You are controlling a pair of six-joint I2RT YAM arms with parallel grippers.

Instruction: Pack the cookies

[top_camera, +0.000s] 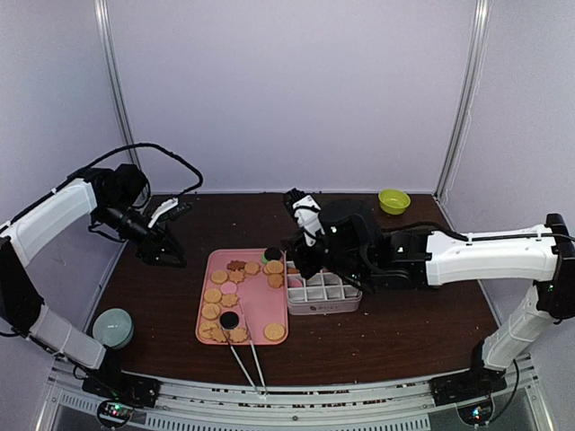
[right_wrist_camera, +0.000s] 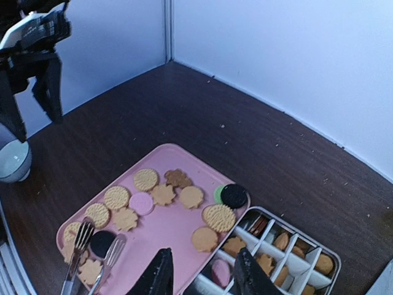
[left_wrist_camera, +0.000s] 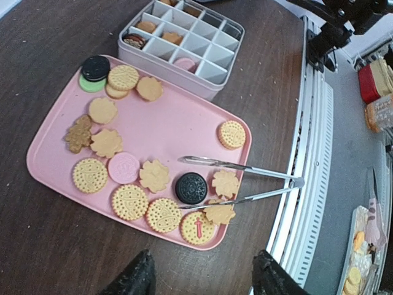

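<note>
A pink tray holds round, flower and dark cookies, among them a black cookie and a pink one. Metal tongs lie across its near part. Beside it is a divided container with cookies in several compartments. My left gripper is raised left of the tray, open and empty. My right gripper is over the container's tray-side end, open, nothing visible between its fingers.
A blue bowl sits at the near left, a yellow-green bowl at the back right. The table behind the tray is clear.
</note>
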